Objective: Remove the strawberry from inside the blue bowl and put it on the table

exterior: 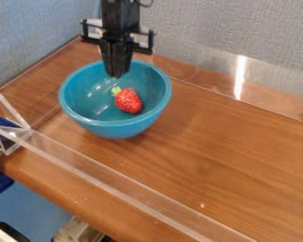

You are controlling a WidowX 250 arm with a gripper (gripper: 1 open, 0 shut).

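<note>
A red strawberry (129,101) with a pale green top lies inside the blue bowl (80,115), near the middle of its floor. My black gripper (117,72) hangs over the back part of the bowl, pointing down. Its dark fingertips appear above and behind the strawberry, apart from it in this view. The fingers overlap at this angle, so their spacing is hidden. Nothing red shows between them.
The wooden table (223,165) is bare to the right and front of the bowl. Clear low walls edge the table, and a grey panel (256,38) stands behind it. A blue object with white struts (11,135) sits at the left edge.
</note>
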